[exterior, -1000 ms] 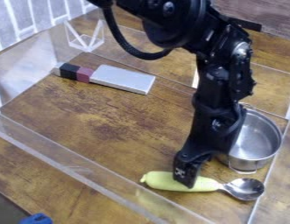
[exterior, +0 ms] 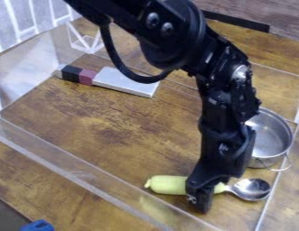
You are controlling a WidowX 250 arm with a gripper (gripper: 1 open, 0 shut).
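Observation:
My black gripper (exterior: 202,191) reaches down from the top of the view to the spoon at the lower right. The spoon has a pale yellow handle (exterior: 166,184) and a silver bowl (exterior: 250,189). The fingertips are at the handle, covering part of it; whether they grip it is unclear. A metal pot (exterior: 268,137) stands just behind, partly hidden by the arm.
A white and dark block (exterior: 120,83) lies at the back left. The middle of the wooden floor (exterior: 91,135) is clear, inside transparent walls. A small blue object (exterior: 37,225) is at the bottom left edge.
My gripper has moved a little right and down onto the spoon's handle, and its wrist has turned slightly. The spoon's bowl has shifted slightly.

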